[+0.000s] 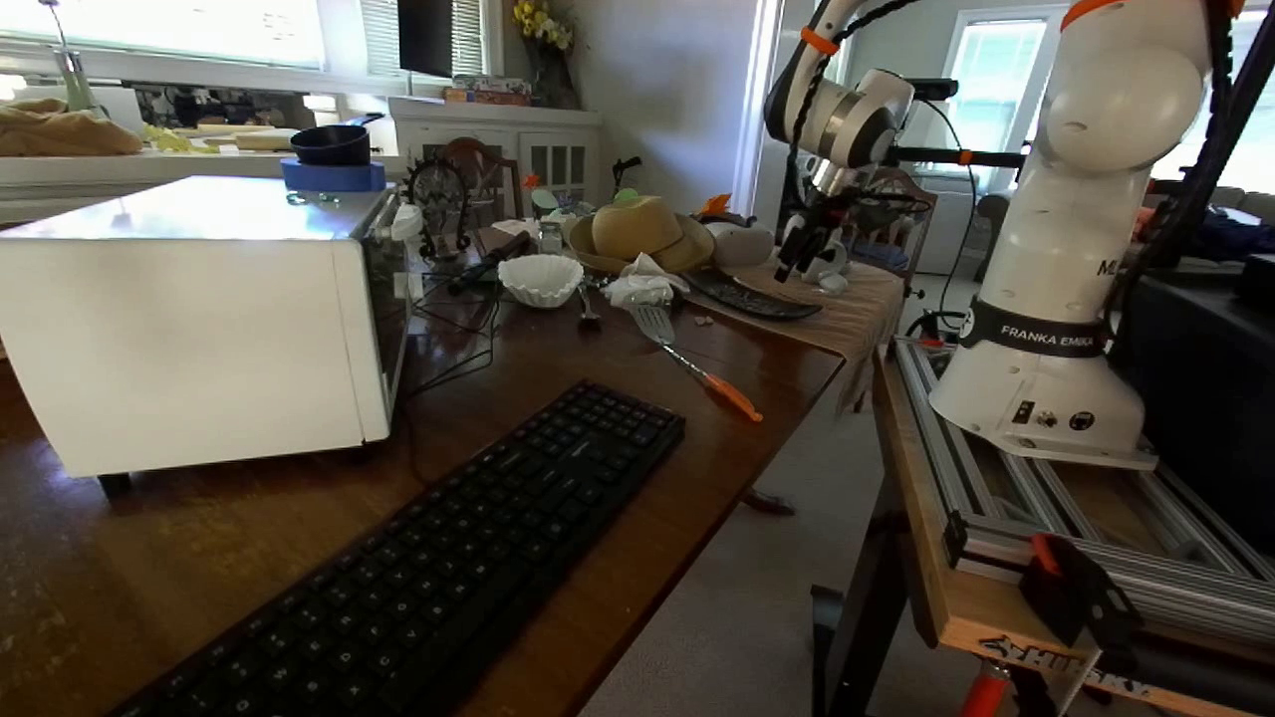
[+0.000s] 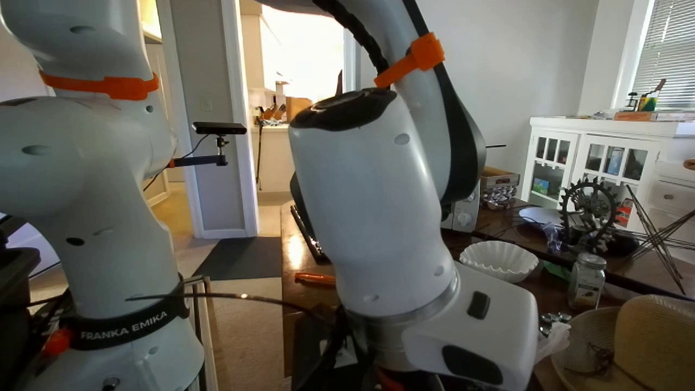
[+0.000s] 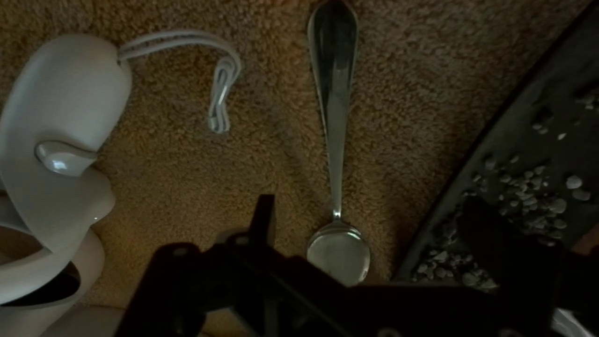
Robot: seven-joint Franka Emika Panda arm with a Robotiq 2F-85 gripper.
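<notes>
A metal spoon (image 3: 335, 112) lies on a tan towel (image 3: 269, 163) in the wrist view, its bowl toward the bottom and its handle pointing up the picture. My gripper is open above it. The left finger (image 3: 262, 220) appears left of the spoon, the dark right finger (image 3: 477, 219) over a black tray (image 3: 500, 129) of pebbles, with nothing held. From exterior view 1 my gripper (image 1: 794, 257) shows at the table's far end, near that dark curved tray (image 1: 753, 295). In exterior view 2 the arm hides it.
White controllers (image 3: 67, 101) with a looped strap lie left of the spoon. Around the far end are a straw hat (image 1: 639, 233), a white fluted bowl (image 1: 541, 280) and an orange-handled fork (image 1: 693, 358). A keyboard (image 1: 478, 538) and a white boxy appliance (image 1: 203, 347) occupy the near table.
</notes>
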